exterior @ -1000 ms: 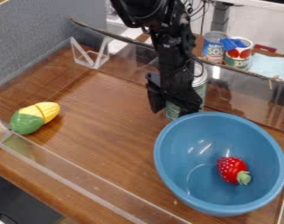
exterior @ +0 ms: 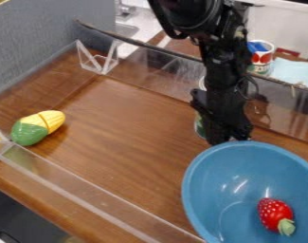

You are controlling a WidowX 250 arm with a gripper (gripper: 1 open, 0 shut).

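The black gripper (exterior: 224, 128) is lowered just behind the rim of a blue bowl (exterior: 213, 209), shut, its fingertips hard to make out against the dark arm. A green-and-white can is mostly hidden behind it. In the bowl lies a red strawberry (exterior: 275, 215). A toy corn (exterior: 37, 127) with a yellow top and green husk lies at the left of the wooden table (exterior: 118, 142).
A clear low barrier runs along the back and front-left edges of the table. Behind it stand a red-labelled can (exterior: 260, 57) and a light blue cloth (exterior: 292, 72). The middle-left of the table is clear.
The gripper has moved right and slightly toward the camera, now covering more of the can. The bowl has shifted right and down in view, with the strawberry in it.
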